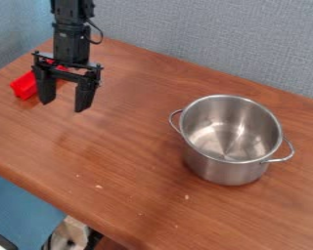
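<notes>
My black gripper point(66, 93) hangs at the upper left over the wooden table, its two fingers spread open. A red object point(26, 84) lies just behind and left of it, partly hidden by the gripper. I cannot tell whether they touch.
A large steel pot point(231, 146) with two handles stands on the right of the table. The middle of the table is bare. Grey walls rise behind, and the table's front left edge borders a blue area.
</notes>
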